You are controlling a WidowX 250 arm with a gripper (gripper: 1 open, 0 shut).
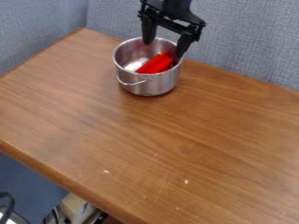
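Note:
A steel pot (146, 83) with a wire handle stands near the back left of the wooden table. An elongated red object (156, 63) lies inside it, with something pale beside it at the bottom. My black gripper (163, 44) hangs over the pot, open, one finger at each side above the rim and the red object. Whether either finger is inside the rim is hard to tell.
The wooden table (187, 157) is clear to the front and right of the pot. Grey padded walls stand behind and to the left. Cables and other items show below the table's edge at the lower left.

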